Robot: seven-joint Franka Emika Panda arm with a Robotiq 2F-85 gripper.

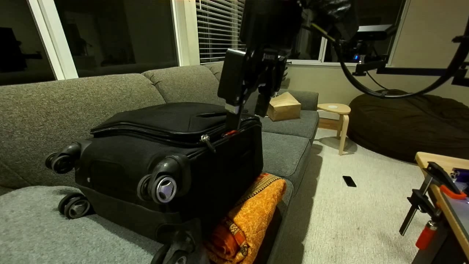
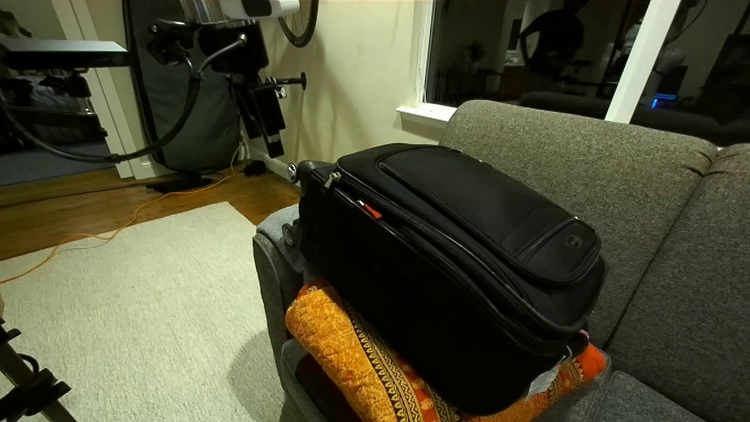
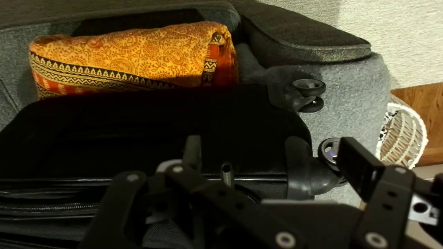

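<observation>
A black suitcase (image 1: 132, 151) lies flat on the sofa, with its wheels at the near end in the first exterior view. A metal zipper pull (image 1: 207, 140) hangs at its upper edge, close to a small red tag (image 2: 370, 210). My gripper (image 1: 248, 115) is open above the suitcase, fingers pointing down, with nothing held. In the wrist view, the zipper pull (image 3: 227, 173) shows between the spread fingers, nearer the left finger. Whether any finger touches the suitcase cannot be told. The second exterior view shows my gripper (image 2: 270, 144) beyond the wheeled end.
A folded orange patterned cloth (image 3: 137, 54) is beside and partly under the suitcase. The sofa back (image 2: 562, 140) rises behind it. A paper bag (image 1: 284, 107) stands farther along the seat. A wooden table with clamps (image 1: 435, 193) is at right; open carpet lies between.
</observation>
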